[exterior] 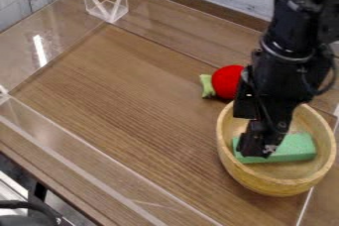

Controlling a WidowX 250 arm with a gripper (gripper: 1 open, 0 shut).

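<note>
My black gripper [265, 126] hangs over the tan bowl [276, 178] at the right, its fingers reaching down into it, open by the look of them. A green block [292, 150] lies in the bowl, partly behind the fingers. A red rounded object [227, 79] with a small green end sits on the table just behind the bowl, partly hidden by the arm.
The wooden table [113, 111] is clear across its middle and left. A clear plastic piece [106, 4] stands at the back left corner. Black cables show at the bottom left and top.
</note>
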